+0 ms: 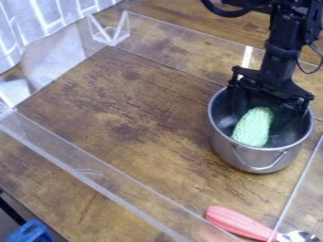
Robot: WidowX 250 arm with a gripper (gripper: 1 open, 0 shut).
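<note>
A metal pot [240,153] with a wire handle stands at the right of the wooden table. Inside it lies a pale green, textured oblong object [254,127]. My black gripper [259,99] reaches down from the top right into the back of the pot, just above and behind the green object. Its fingertips are dark against the pot's inside, so whether they are open or shut does not show clearly.
Clear plastic barriers [89,175] edge the work area. A pink-handled utensil [237,220] lies at the bottom right, a blue object [28,232] at the bottom left. The middle and left of the table [127,113] are otherwise bare.
</note>
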